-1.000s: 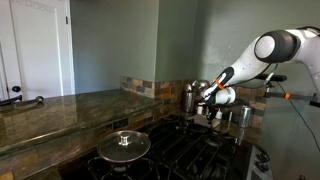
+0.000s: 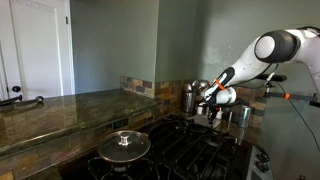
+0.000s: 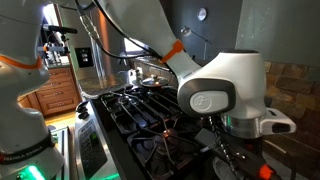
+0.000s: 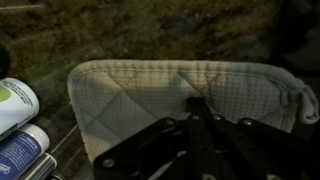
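A pale quilted pot holder (image 4: pixel 130 100) with a hanging loop at its right corner lies on the dark stone counter (image 4: pixel 150 35) in the wrist view. My gripper is shut over its middle, fingertips at the cloth. Creases run through the fabric near the tips; whether any cloth is pinched cannot be made out. The gripper body covers the pot holder's lower part. In exterior view 1 the gripper (image 2: pixel 205 106) is small, low beside containers at the far end of the stove. The arm hides it in exterior view 2.
Bottles, one with a green-marked label (image 4: pixel 15 105) and one blue (image 4: pixel 20 150), lie close at the left in the wrist view. A lidded pan (image 2: pixel 124 147) sits on the near stove end. Burner grates (image 3: pixel 150 115) spread beside the arm. The long counter (image 2: pixel 70 118) is otherwise clear.
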